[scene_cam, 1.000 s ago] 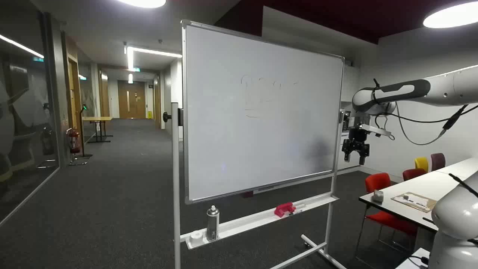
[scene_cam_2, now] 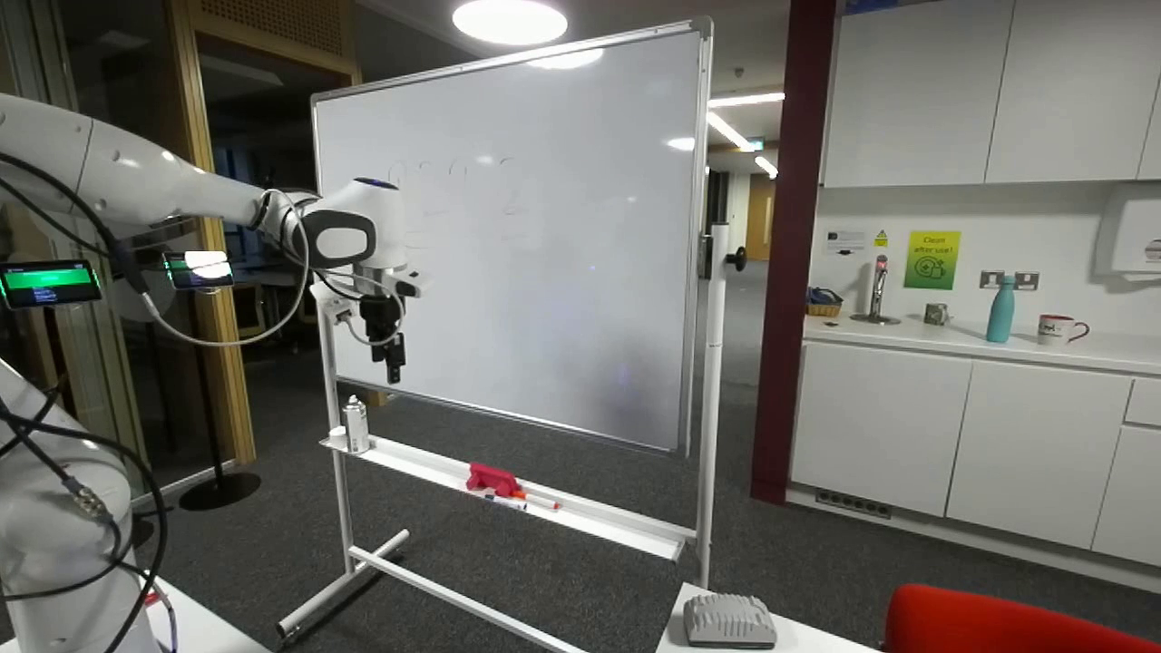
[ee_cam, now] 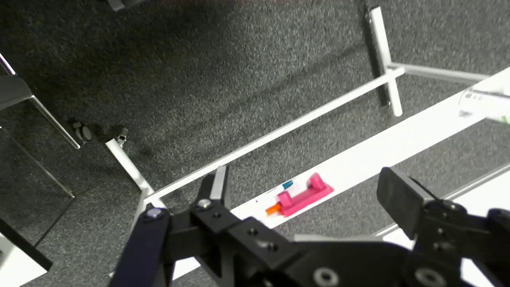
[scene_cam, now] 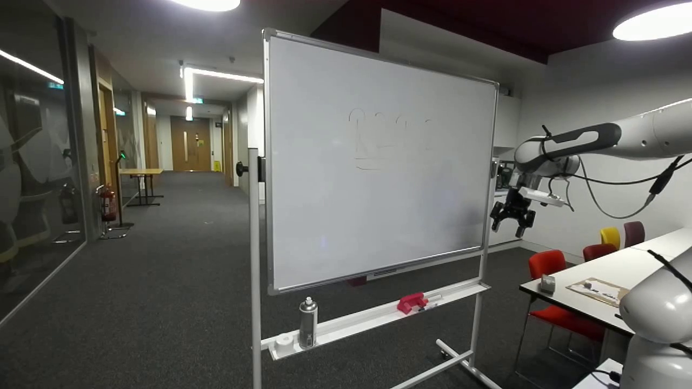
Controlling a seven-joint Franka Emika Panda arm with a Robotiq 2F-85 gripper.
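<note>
In exterior view 1 my gripper [scene_cam: 510, 230] hangs in the air to the right of the whiteboard [scene_cam: 383, 168], pointing down. Its two black fingers stand apart in the wrist view, and the gap between them is empty. Faint marker strokes [scene_cam: 368, 165] show on the board's upper part. On the tray [scene_cam_2: 609, 522] under the board lies a pink-red holder [scene_cam_2: 492, 479] with several markers [scene_cam_2: 507, 501] beside it. From the wrist camera the pink holder [ee_cam: 306, 197] appears well below the fingers, with an orange-ended marker [ee_cam: 273, 209] sticking out.
A spray can [scene_cam: 308, 323] and a white roll [scene_cam: 284, 342] stand at the tray's left end. A table [scene_cam: 639, 266] with a grey object [scene_cam: 547, 284] and a red chair [scene_cam: 548, 262] occupy the right. The board's stand leg [scene_cam_2: 346, 582] reaches across the floor.
My gripper has turned and tilted slightly, with its fingers shifting a little left in exterior view 1. The forearm also shifted slightly. Items on the tray stayed put.
</note>
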